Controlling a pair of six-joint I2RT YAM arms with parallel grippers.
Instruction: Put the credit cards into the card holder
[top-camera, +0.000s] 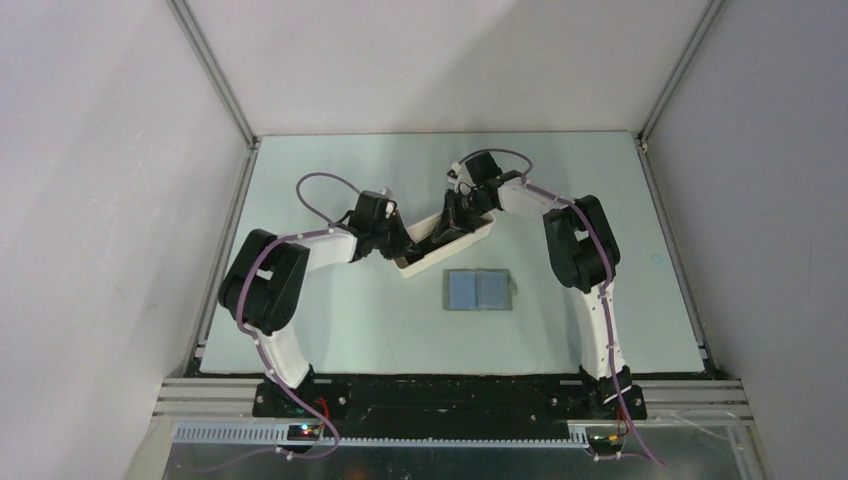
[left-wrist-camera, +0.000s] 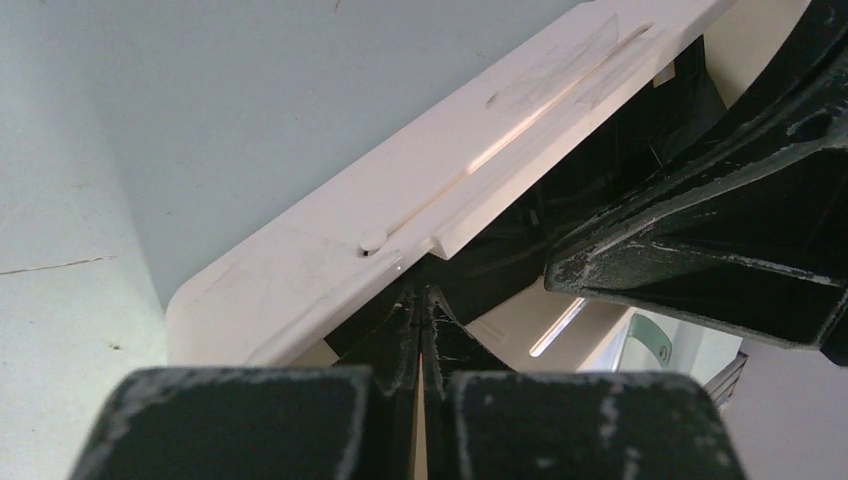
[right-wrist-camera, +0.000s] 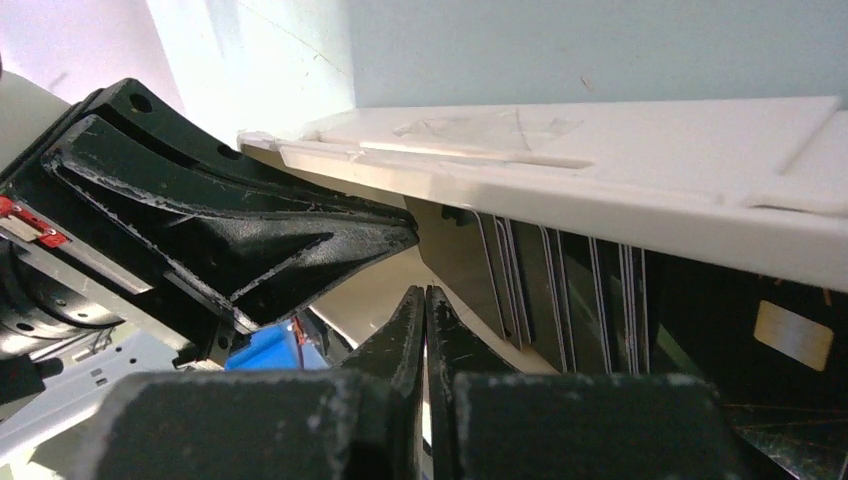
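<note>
Black credit cards (right-wrist-camera: 610, 310) lie overlapping in a row inside a long cream-white box (right-wrist-camera: 560, 195). My right gripper is shut with nothing between its fingers; the cards are to its right in the right wrist view, outside the fingers. At the other end of the box, my left gripper is also shut at the near wall, its tips together with no card visible between them. The card holder (top-camera: 491, 289), with two blue-grey panels, lies open and flat in front of the box in the top view.
Both grippers are close together over the narrow box; in the left wrist view the right gripper's black finger (left-wrist-camera: 690, 240) hangs close by. Around the box and holder the pale tabletop (top-camera: 350, 340) is clear.
</note>
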